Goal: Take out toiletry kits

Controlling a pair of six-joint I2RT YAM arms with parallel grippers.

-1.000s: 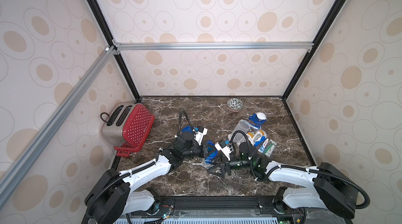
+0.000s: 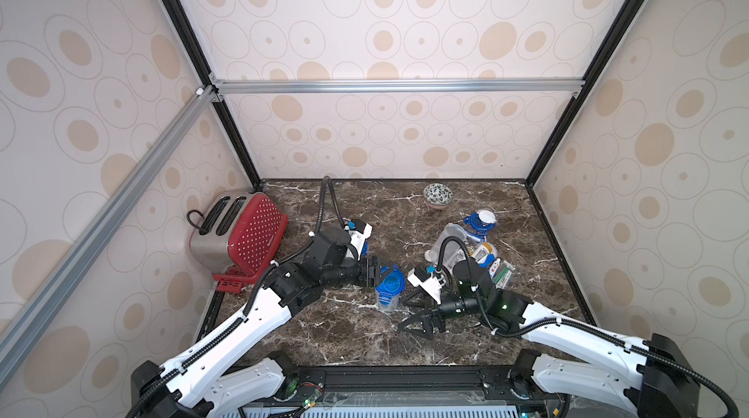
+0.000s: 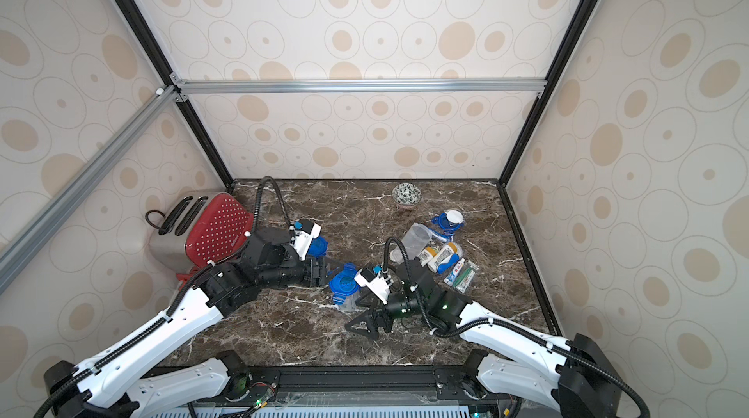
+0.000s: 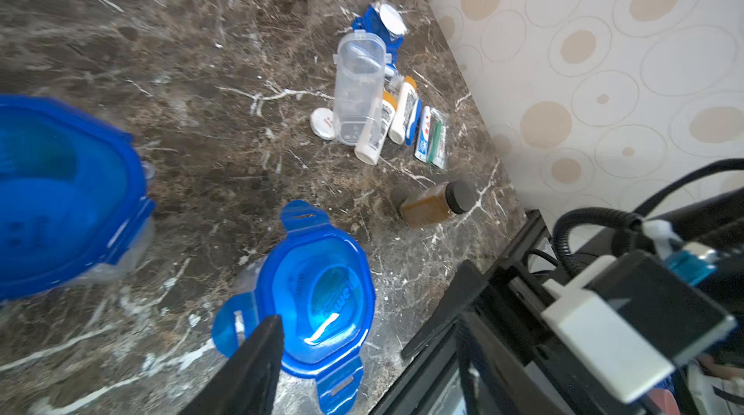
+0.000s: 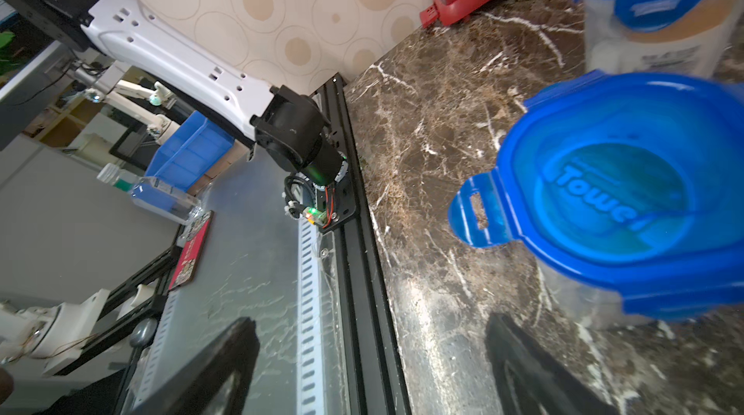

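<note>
A clear container with a blue lid [image 2: 390,281] marked "Towel" stands mid-table. In the left wrist view, several clips of this lid [image 4: 317,298] stick outward. The lid still covers the container's top. Behind and to its left is another blue-lidded container [image 4: 54,190], partly hidden by my left arm in the top views. My left gripper is open and empty above the Towel container's left side. Low at its right front, my right gripper also stands open with nothing between its fingers; the Towel container [image 5: 620,190] is beside it.
At the right lie an empty clear container [image 4: 360,81], several tubes and bottles [image 4: 403,109], a brown jar [image 4: 434,204] and a loose white lid [image 4: 379,23]. A patterned bowl [image 2: 438,195] sits at the back, a red toaster [image 2: 253,238] at the left.
My left gripper has moved up and left, away from the Towel container. The right gripper has drawn back slightly to the right, so more of the blue lid shows.
</note>
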